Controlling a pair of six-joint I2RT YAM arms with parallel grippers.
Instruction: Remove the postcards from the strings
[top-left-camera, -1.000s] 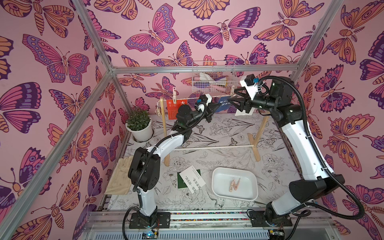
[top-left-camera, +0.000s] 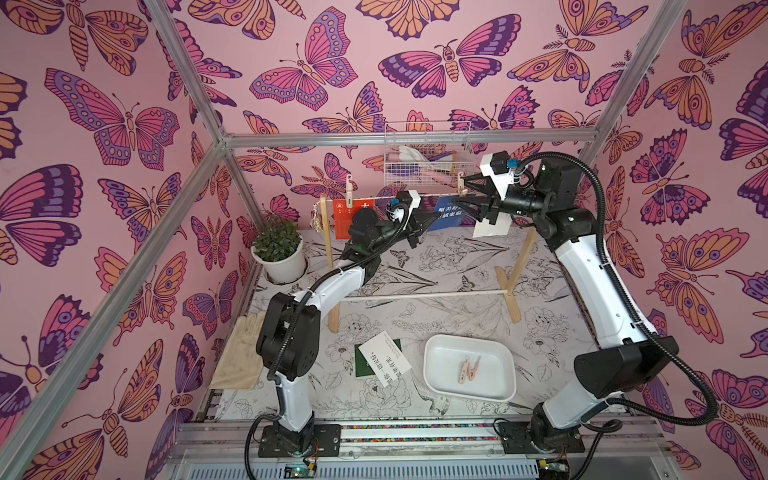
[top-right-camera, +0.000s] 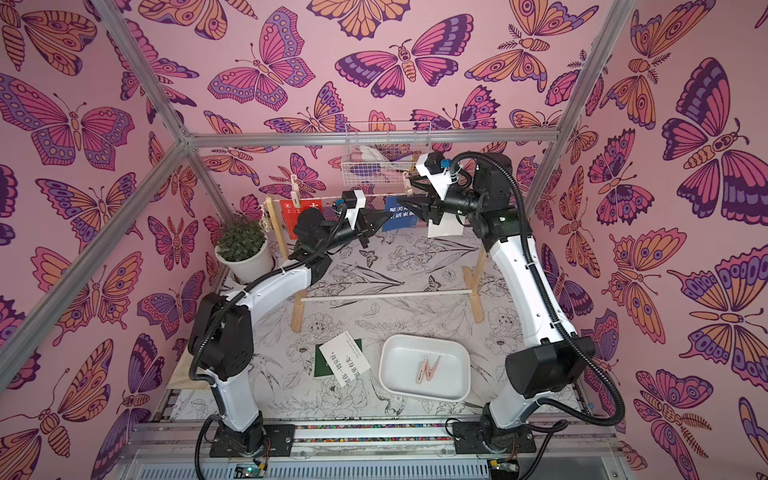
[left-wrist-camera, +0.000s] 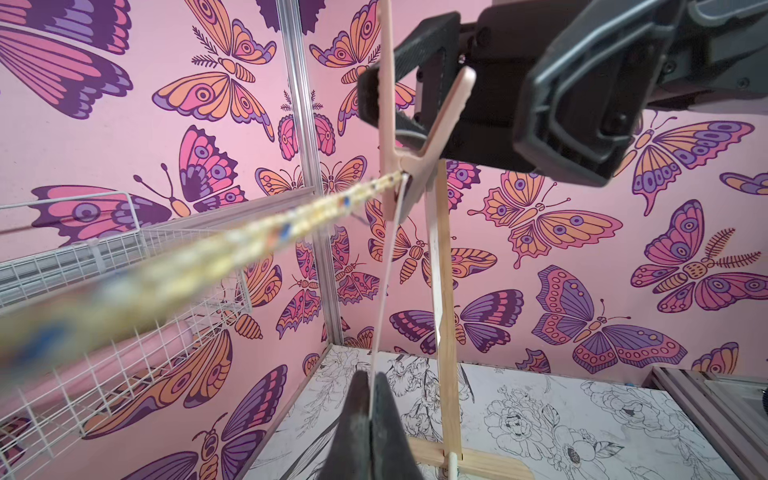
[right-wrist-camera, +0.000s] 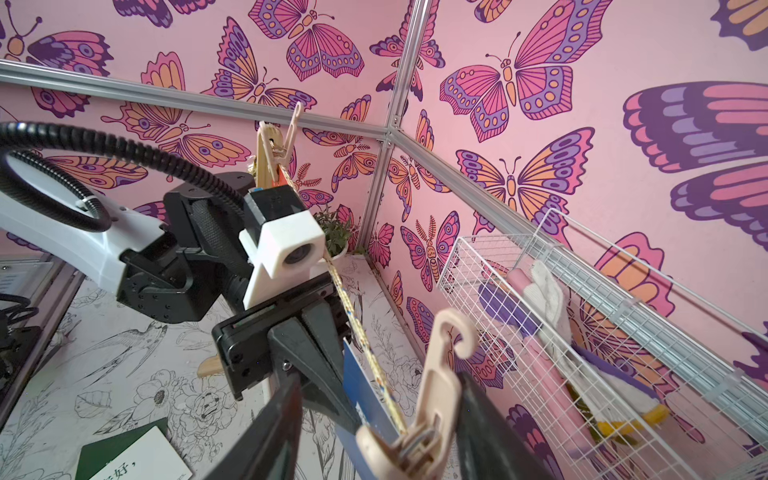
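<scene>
The blue postcard (top-left-camera: 449, 216) hangs from the rope (right-wrist-camera: 361, 336) at a pale clothespin (right-wrist-camera: 436, 396). My left gripper is shut on the card's edge, which shows as a thin line between its fingertips. Around that clothespin, my right gripper has its blurred fingers parted, one on each side; contact with the peg cannot be made out. A red postcard (top-left-camera: 344, 216) hangs at the left end below another clothespin (top-left-camera: 349, 192). Beneath the right gripper a white card (top-left-camera: 491, 227) is partly visible. A white and a green postcard (top-left-camera: 364, 361) lie overlapping on the table.
In the white tray (top-left-camera: 444, 385) lie loose clothespins (top-left-camera: 469, 369). A wire basket (right-wrist-camera: 520, 320) is mounted behind the rope. Wooden posts (top-left-camera: 521, 260) hold up the rope, and a potted plant (top-left-camera: 278, 244) stands at left. The two grippers are close together.
The right gripper has shifted slightly left at the clothespin. The blue postcard hangs somewhat differently, and more of the white card shows. My left arm has barely moved.
</scene>
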